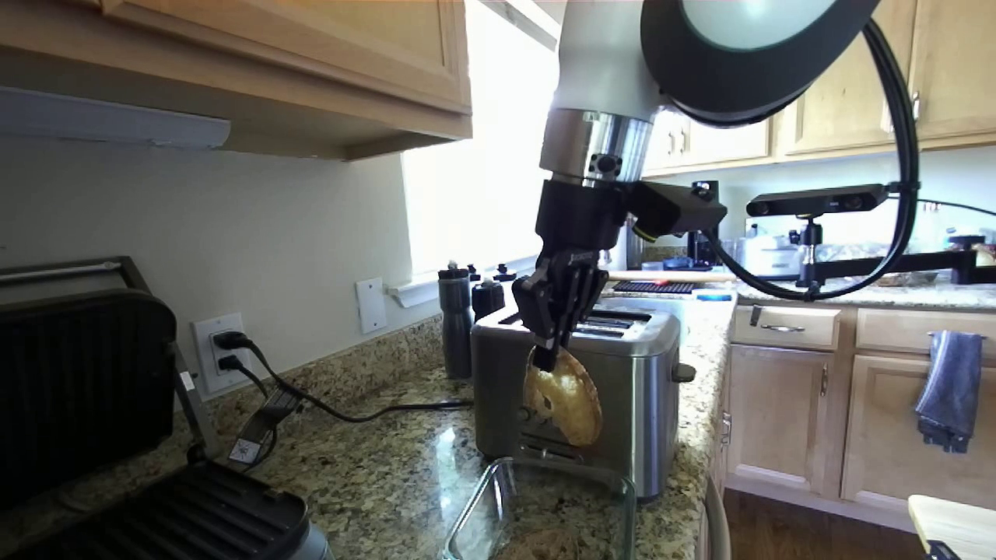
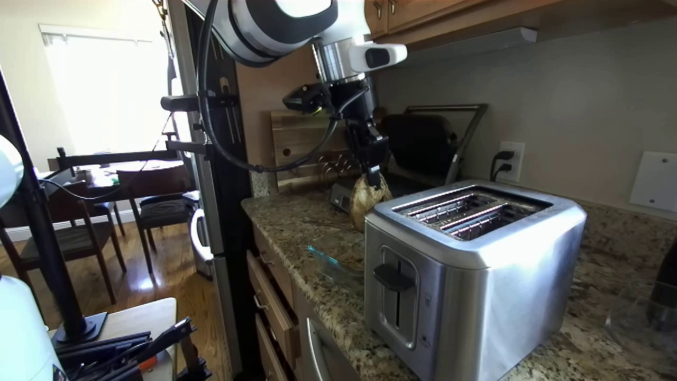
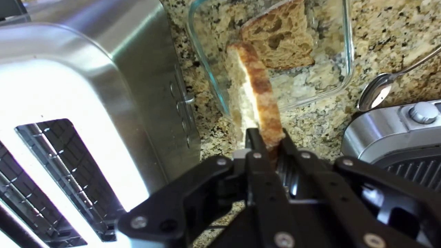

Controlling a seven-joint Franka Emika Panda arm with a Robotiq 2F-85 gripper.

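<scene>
My gripper is shut on a bread slice (image 3: pixel 264 93), pinching it near one end; in exterior view 1 the bread (image 1: pixel 562 400) hangs below the fingers, in front of the toaster's side. The steel toaster (image 2: pixel 508 279) stands on the counter with its slots (image 3: pixel 62 165) empty and facing up. A glass dish (image 3: pixel 347 62) sits beside the toaster, and another piece of bread (image 3: pixel 285 35) lies in it. From exterior view 2, the toaster hides the held slice's lower edge.
An open grill (image 1: pixel 159 509) stands across the dish from the toaster. A spoon (image 3: pixel 378 89) lies between dish and grill. Pepper mills (image 1: pixel 455 322) stand behind the toaster by the wall. A black cord (image 1: pixel 364 414) runs along the counter to the outlet.
</scene>
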